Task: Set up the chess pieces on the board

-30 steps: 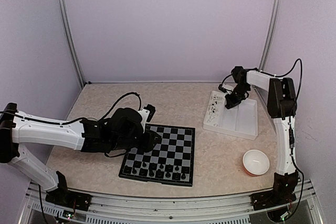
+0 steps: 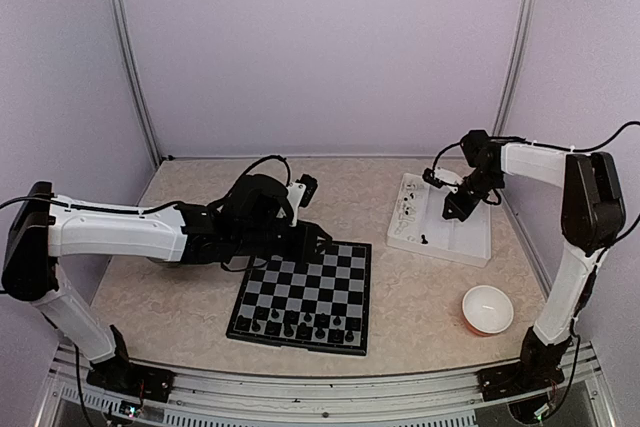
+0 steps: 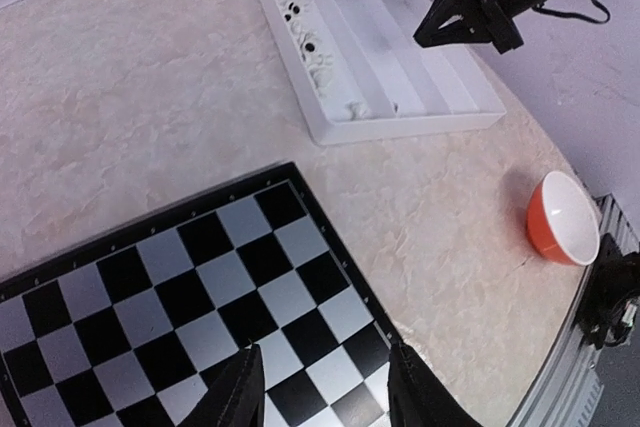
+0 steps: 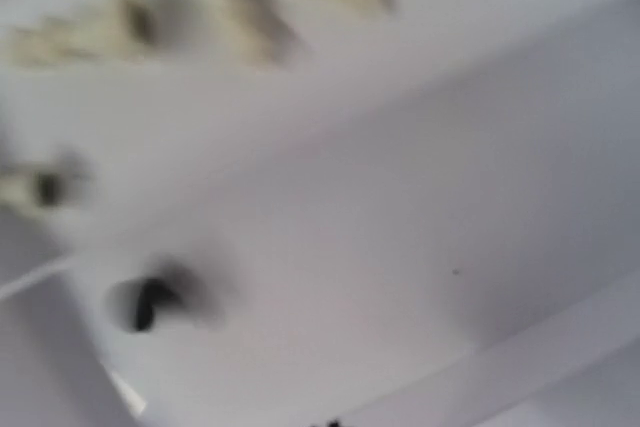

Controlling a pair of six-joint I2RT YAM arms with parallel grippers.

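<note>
A small black chess piece (image 4: 145,303) lies in the white tray (image 4: 470,382), near a wall. My right gripper barely shows at the bottom of its wrist view. Its tips meet with nothing between them, and the black piece is off to their left. From above, that piece (image 2: 424,239) is at the tray's near end, left of the right gripper (image 2: 456,213). The left gripper is open and empty over the chessboard (image 3: 240,292). Several black pieces (image 2: 289,330) stand on the board's near rows.
Cream pieces (image 4: 80,32) lie in the tray's left compartment; the other compartments look mostly bare. A white-and-orange bowl (image 2: 487,309) stands at the front right. Tabletop between the board and the bowl is clear.
The right gripper has moved rightward over the tray, and the black piece now lies apart from it. The left arm has shifted right over the board.
</note>
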